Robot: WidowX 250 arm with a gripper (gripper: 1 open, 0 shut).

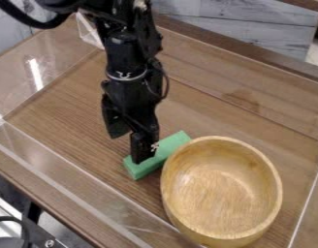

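Note:
My black gripper (132,136) hangs low over the table, just above the left part of a green block (156,157), its fingertips near or at the block. Whether the fingers are open or shut around it is hard to tell. The block lies at an angle on the wooden table, beside a large wooden bowl (221,191) to its right.
The table (239,92) is clear at the back right and on the left. Clear edging runs along the front left. A grey plank wall stands behind, and a small white object is at the back left, partly behind the arm.

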